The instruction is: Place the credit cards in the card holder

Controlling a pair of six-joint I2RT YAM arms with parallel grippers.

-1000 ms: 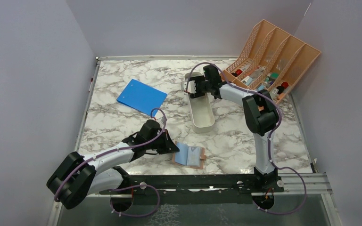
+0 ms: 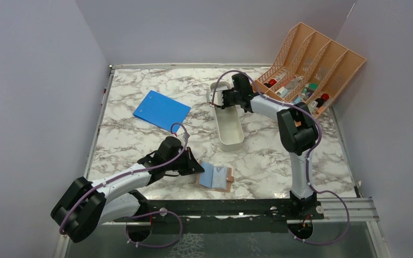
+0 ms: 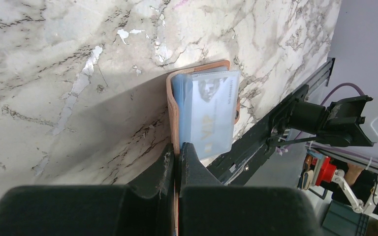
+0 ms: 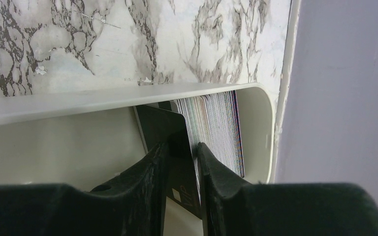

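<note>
The card holder [image 2: 227, 187], brown with clear sleeves, lies spread near the table's front edge. My left gripper is shut on its brown left edge, which runs down between the fingers. A pale VIP card [image 3: 211, 115] shows in a clear sleeve. In the right wrist view, a black VIP card [image 4: 174, 132] leans against a row of upright cards [image 4: 216, 130] at one end of the white bin. My right gripper reaches in there, part open, with the black card's face visible between its fingers.
The long white bin [image 2: 229, 126] is empty toward its near end. A blue folder [image 2: 162, 110] lies at the back left. At the back right stands a tan rack [image 2: 309, 67] with bottles. Bare marble surrounds the bin's near end.
The fingers of my right gripper have drawn closer together inside the bin, its arm almost still. My left gripper and the holder look unmoved.
</note>
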